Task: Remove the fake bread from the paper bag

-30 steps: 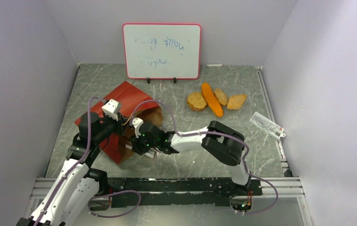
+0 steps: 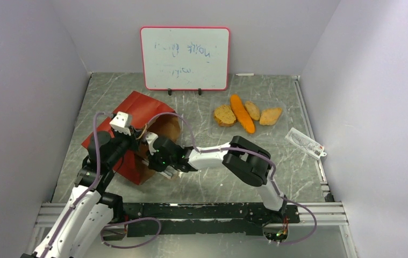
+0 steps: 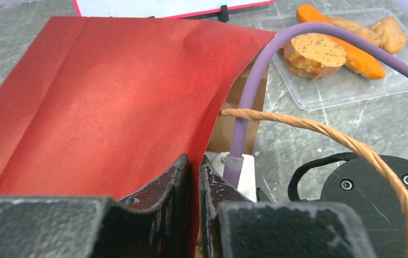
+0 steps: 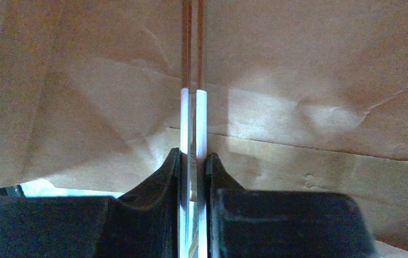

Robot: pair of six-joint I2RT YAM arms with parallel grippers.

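Observation:
The paper bag (image 2: pixel 144 107), red outside and brown inside, lies on its side at the left of the table, its mouth facing right. My left gripper is shut on the red edge of that mouth. My right gripper reaches in at the opening, slightly open. Along each of its fingers runs a thin stick, white below and brown above; the left stick (image 4: pixel 185 123) and the right stick (image 4: pixel 201 123) stand a narrow gap apart, with nothing between them. Brown paper fills the right wrist view around them. Whether bread lies inside the bag is hidden.
Behind, a clear tray (image 3: pixel 320 104) holds a bread slice (image 2: pixel 224 115), an orange loaf (image 2: pixel 243 114) and two rolls. A twisted paper handle (image 3: pixel 309 123) arches beside my left gripper. The whiteboard (image 2: pixel 185 58) stands at the back. Open table lies right of centre.
Over the last second, my right arm has moved a little to the left, toward the bag. My left gripper and the bag have shifted slightly left.

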